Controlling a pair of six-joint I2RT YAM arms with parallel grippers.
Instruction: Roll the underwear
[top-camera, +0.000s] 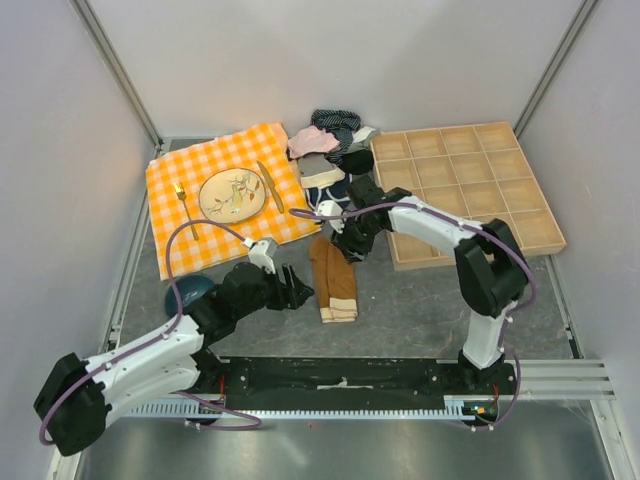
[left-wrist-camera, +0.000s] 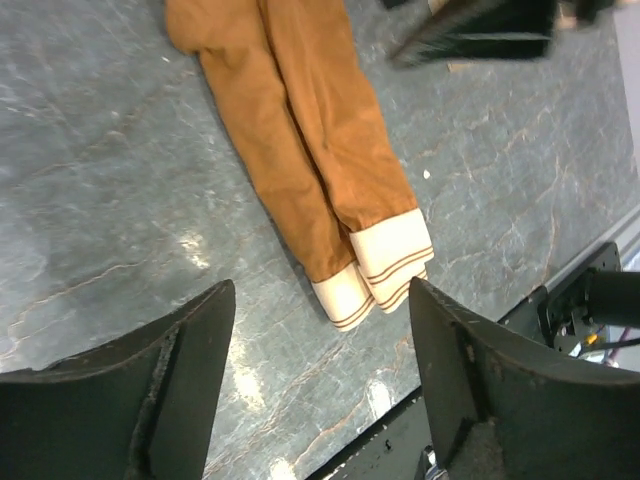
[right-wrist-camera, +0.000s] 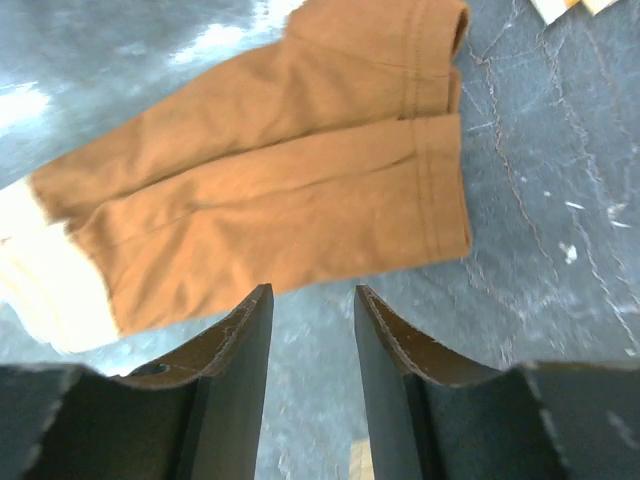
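The underwear (top-camera: 340, 275) is brown with a cream band and lies folded into a narrow strip on the grey table. Its cream end (left-wrist-camera: 375, 270) faces the table's front edge in the left wrist view. My left gripper (top-camera: 305, 290) is just left of the strip, fingers parted and nothing between them; in its own view the fingertips (left-wrist-camera: 222, 300) stand wide apart. Over the strip's far end hovers my right gripper (top-camera: 350, 255). In the right wrist view its fingers (right-wrist-camera: 255, 320) are parted over bare table, beside the brown cloth (right-wrist-camera: 290, 200).
A pile of clothes (top-camera: 330, 150) sits at the back middle. To the right stands an empty wooden compartment box (top-camera: 468, 170). At left, a plate (top-camera: 232, 195) and cutlery rest on an orange checked cloth (top-camera: 170, 245), near a blue bowl (top-camera: 190, 290). The front right table is clear.
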